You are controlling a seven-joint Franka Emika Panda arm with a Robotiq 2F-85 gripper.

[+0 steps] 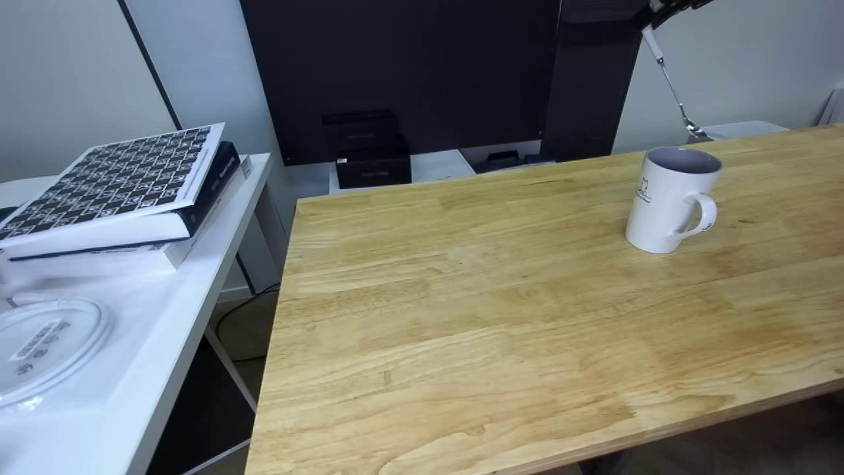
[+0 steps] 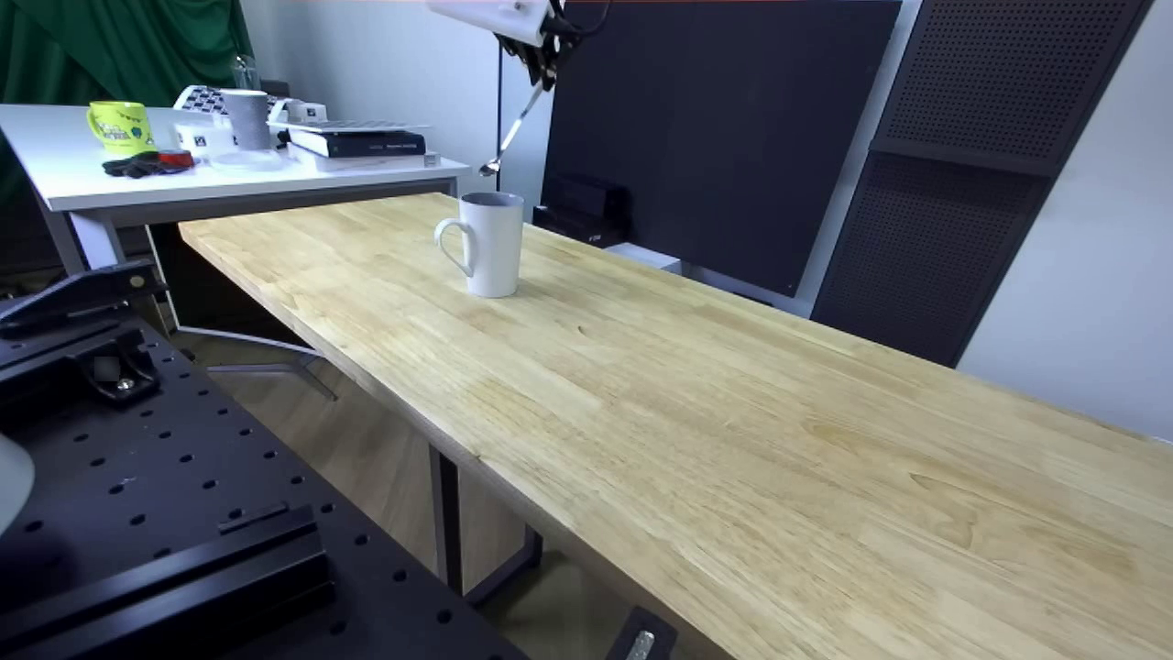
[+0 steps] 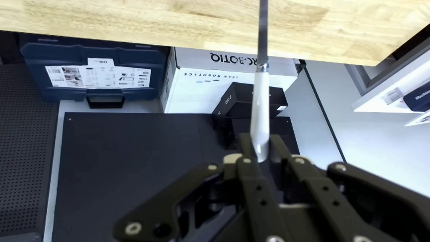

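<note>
My gripper is shut on the white handle of a spoon (image 3: 260,109). In exterior view 2 the spoon (image 2: 512,134) slants down from the gripper (image 2: 545,83), its bowl lowest and in the air above the mug's height. A white mug (image 2: 495,244) with a grey inside stands upright on the wooden table, apart from the spoon. Exterior view 1 shows the mug (image 1: 672,202) at the right, its handle toward the right, with the spoon's metal bowl (image 1: 696,130) above and behind its rim. The mug is out of sight in the wrist view.
The wooden table (image 1: 475,316) is otherwise bare. A white side table (image 1: 182,309) holds stacked books (image 1: 119,190). Behind the table stand a dark panel (image 2: 704,132) and, low down, a black box (image 3: 250,98) and a blue case (image 3: 92,72).
</note>
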